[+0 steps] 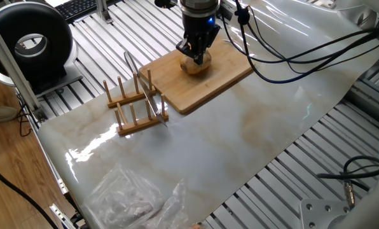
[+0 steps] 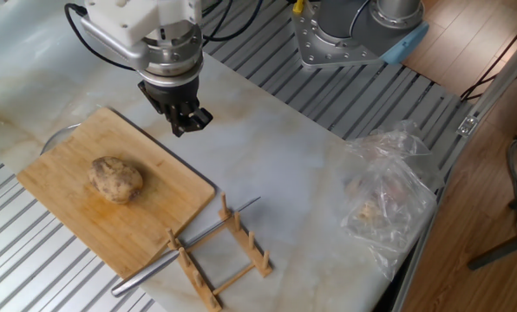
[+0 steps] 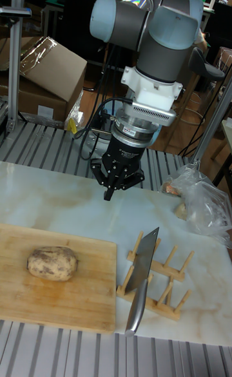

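A brown potato (image 2: 116,179) lies on the wooden cutting board (image 2: 63,178). In exterior view 3 the potato (image 3: 53,263) sits well to the front left of my gripper (image 3: 115,193). My black gripper (image 2: 192,124) hangs above the pale tabletop, off the board's edge and clear of the potato. Only in exterior view 1 does the gripper (image 1: 194,58) overlap the potato (image 1: 198,65) in the picture. How far its fingers stand apart is hard to make out, and no object shows between them. A knife (image 3: 138,301) leans across the wooden peg rack (image 3: 168,270), its handle toward the front.
A clear plastic bag (image 2: 395,195) with something inside lies at the far end of the table from the board. Black cables (image 1: 304,60) hang beside the arm. Between rack and bag the marbled sheet (image 2: 306,195) is bare.
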